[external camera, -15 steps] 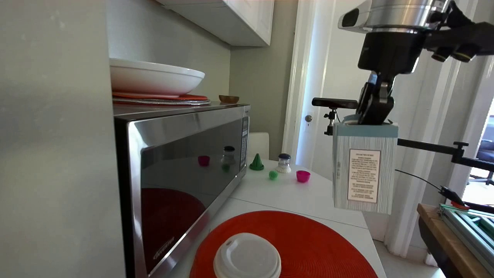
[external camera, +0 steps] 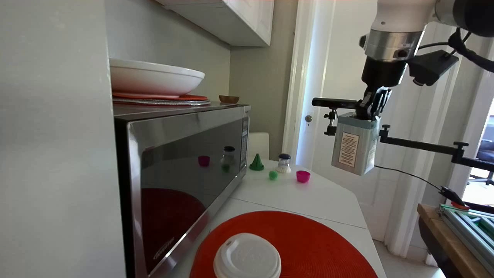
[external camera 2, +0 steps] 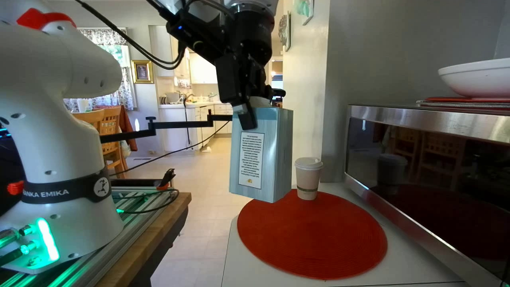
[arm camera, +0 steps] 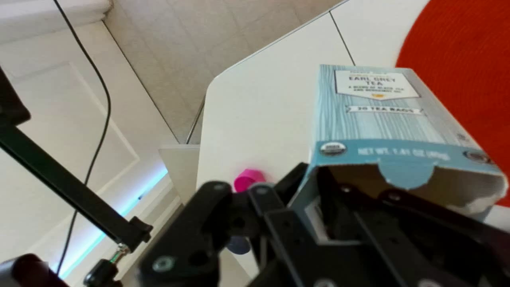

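Note:
A light blue Earl Grey tea box [external camera: 352,144] hangs in the air from my gripper [external camera: 369,113], which is shut on its upper edge. In exterior view 2 the box [external camera 2: 261,154] appears high beside the red mat, its side with the printed label facing the camera. The wrist view shows the box [arm camera: 370,112] with its top open and a torn rim at one corner. One finger reaches inside the opening, and the box wall lies between the fingers; the gripper is dark and partly blurred there.
The round red mat [external camera 2: 310,239] lies on the white table, bearing a lidded paper cup [external camera 2: 308,177]. Farther along are a pink cup [external camera: 303,176], a green ball [external camera: 273,175], a green cone [external camera: 256,163] and a shaker [external camera: 283,163]. A microwave [external camera: 185,157] lines one side.
My gripper and the tea box have turned and moved away from exterior view 1; the box now looks smaller and tilted there. The table items have not moved.

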